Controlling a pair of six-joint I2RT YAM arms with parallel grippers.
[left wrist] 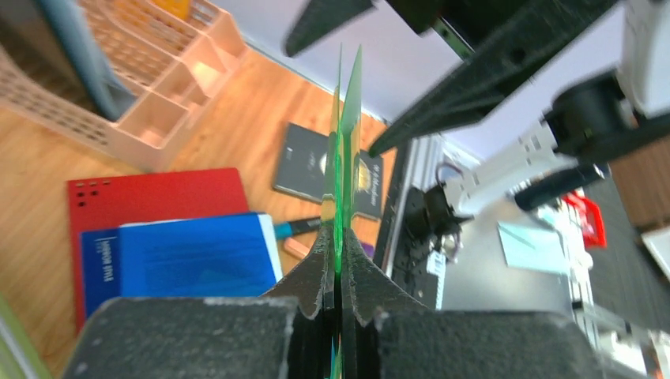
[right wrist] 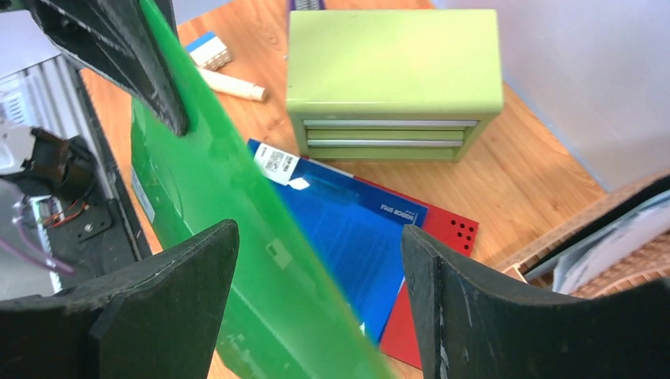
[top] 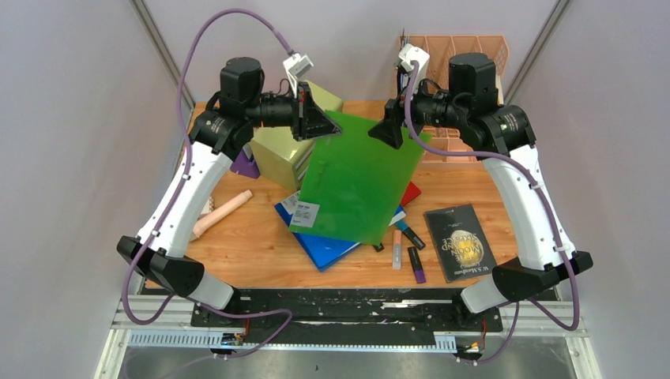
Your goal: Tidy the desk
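A translucent green folder [top: 355, 181] hangs from my left gripper [top: 330, 129], which is shut on its upper edge; in the left wrist view the sheet rises edge-on between the fingers. My right gripper [top: 391, 130] is open beside the folder's upper right; the right wrist view shows the sheet running past its left finger, with nothing clearly pinched. Beneath lie a blue folder [left wrist: 190, 253] and a red folder [left wrist: 158, 193]. A black book [top: 460, 241] lies at the right.
The pink file organizer [top: 446, 154] stands at back right, the green drawer box [top: 276, 158] at back left. Several markers [top: 416, 264] lie front right, a wooden roller [top: 221, 214] at left. Bare desk shows at front left.
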